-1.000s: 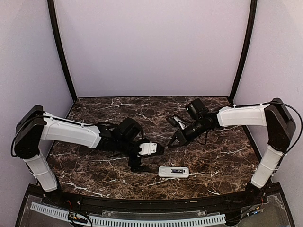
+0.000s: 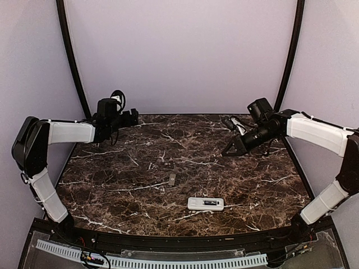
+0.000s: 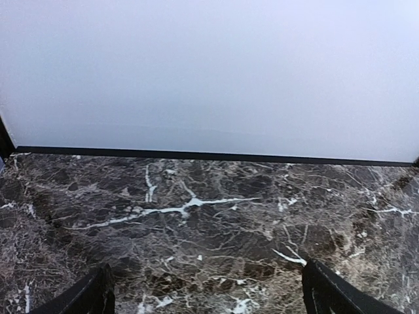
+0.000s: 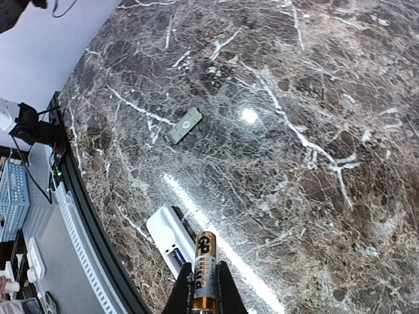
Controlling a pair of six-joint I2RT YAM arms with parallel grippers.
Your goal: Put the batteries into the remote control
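Note:
The white remote control (image 2: 205, 204) lies near the table's front edge, its dark battery slot facing up; whatever is inside the slot is too small to tell for sure. My right gripper is shut on a battery (image 4: 204, 261) with a copper and black wrap, which sticks out past the fingertips. In the right wrist view this battery overlaps the remote (image 4: 169, 230), but from the top my right gripper (image 2: 227, 152) is well behind and right of it. At the back left, my left gripper (image 2: 134, 117) stands open, with only table between its fingers.
A small grey piece (image 2: 171, 179), perhaps the battery cover, lies flat behind and left of the remote; the right wrist view also shows this grey piece (image 4: 185, 125). Elsewhere the marble-patterned table (image 2: 123, 204) is bare, with walls at the back and sides.
My left arm has pulled away from near the grey piece to the back left, uncovering that piece. My right gripper has shifted right and slightly back. The remote has stayed put.

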